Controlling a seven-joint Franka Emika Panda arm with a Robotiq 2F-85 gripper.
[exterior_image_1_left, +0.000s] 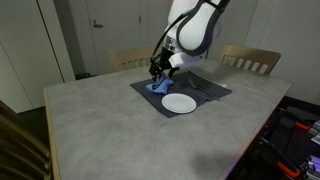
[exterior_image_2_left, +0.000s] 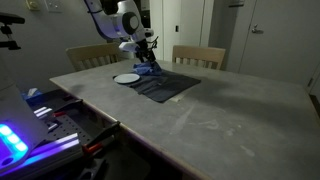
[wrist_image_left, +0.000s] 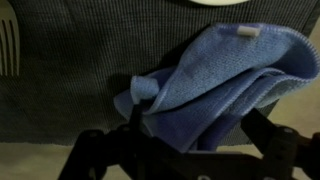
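Note:
A crumpled blue cloth (wrist_image_left: 225, 80) lies on a dark placemat (wrist_image_left: 75, 85), folded over itself with a small pale tag near one edge. My gripper is open, its two dark fingers spread on either side of part of the cloth. Whether the fingers touch the fabric I cannot tell. In the first exterior view the cloth (exterior_image_1_left: 160, 86) sits at the far left part of the mat, right under the gripper. From the other side the cloth (exterior_image_2_left: 147, 69) shows just behind a plate.
A white plate (exterior_image_1_left: 179, 103) is on the mat's near side, close to the cloth. A fork (wrist_image_left: 9, 45) lies at the wrist view's left edge. Chairs (exterior_image_2_left: 198, 57) stand along the table. Much of the tabletop (exterior_image_1_left: 95, 120) is bare.

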